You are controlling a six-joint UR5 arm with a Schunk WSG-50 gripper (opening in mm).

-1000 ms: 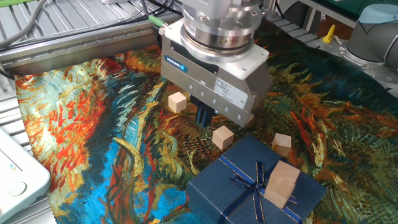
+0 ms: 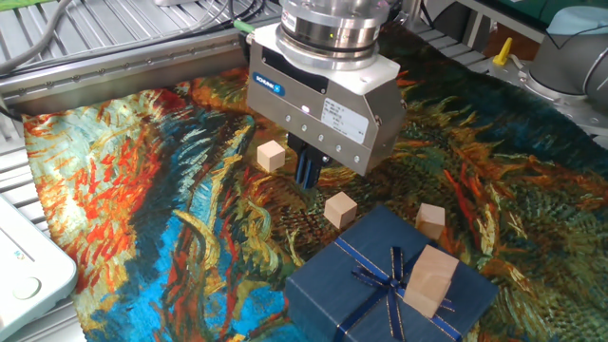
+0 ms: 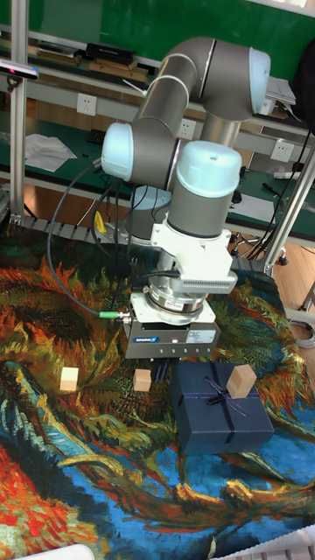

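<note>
My gripper (image 2: 307, 182) hangs above the cloth, pointing down, its dark narrow fingers (image 2: 301, 171) close together and nothing visible between them. In exterior view 2, one wooden cube (image 2: 271, 157) lies left of the fingers and another wooden cube (image 2: 340, 210) lies to their lower right. A third cube (image 2: 430, 221) rests behind a dark blue gift box (image 2: 328, 285) with a ribbon bow. On the box lid is a taller wooden block (image 2: 431, 282), perhaps two stacked cubes. Exterior view 3 shows the fingers (image 3: 160, 370) between a cube (image 3: 142, 380) and the box (image 3: 200, 434); the third cube is hidden there.
A colourful painted cloth (image 2: 142, 218) covers the table. A white device (image 2: 33, 261) stands at the left edge, and a metal rail (image 2: 123, 81) runs along the back. The cloth's left part is free of objects.
Over the last second my gripper has turned and shifted slightly. The cubes, the block and the box stay where they were.
</note>
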